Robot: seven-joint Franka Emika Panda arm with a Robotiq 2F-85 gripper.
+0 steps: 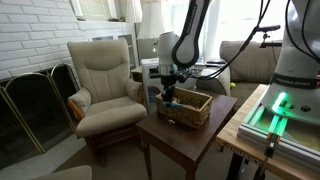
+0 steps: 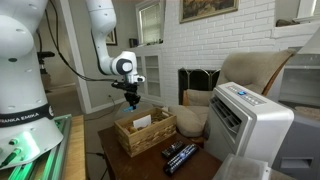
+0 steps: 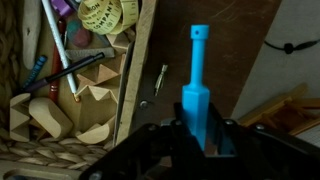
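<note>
In the wrist view my gripper is shut on a slim blue object [image 3: 196,65] with a narrow neck and a flared tip. It shows over bare dark tabletop there, beside the wall of the wicker basket [image 3: 137,65]. From the first exterior side, the gripper [image 1: 170,92] hangs at the basket's near left edge [image 1: 185,120], with the blue object [image 1: 172,104] under it. The second exterior view has the blue object [image 2: 133,101] above the basket's far side [image 2: 150,132]. Whether it clears the rim is hard to tell.
Inside the basket lie a yellow tape measure [image 3: 101,14], a dark pen [image 3: 67,70] and several wooden pieces. A small metal item [image 3: 161,79] rests on the table. In the second exterior view, dark remotes lie in front of the basket and a white appliance [image 2: 235,120] stands to its right. An armchair [image 1: 105,75] is close by.
</note>
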